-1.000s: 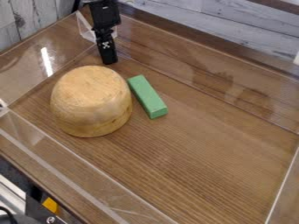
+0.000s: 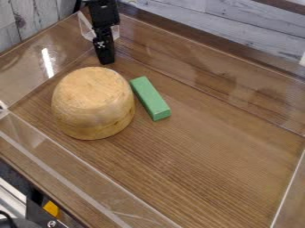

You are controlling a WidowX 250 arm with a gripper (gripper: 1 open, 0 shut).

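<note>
My gripper [image 2: 103, 53] is at the top left of the camera view, a black arm reaching down to the wooden surface behind a large round tan object [image 2: 93, 100]. A green block [image 2: 150, 97] lies to the right of the round object. The gripper is apart from both. Its fingertips are small and dark, and I cannot tell whether they are open or shut.
The wooden surface [image 2: 209, 160] is clear across the middle and right. A pale raised edge [image 2: 256, 44] runs along the back right. At the lower left the surface ends at an edge, with dark clutter beyond.
</note>
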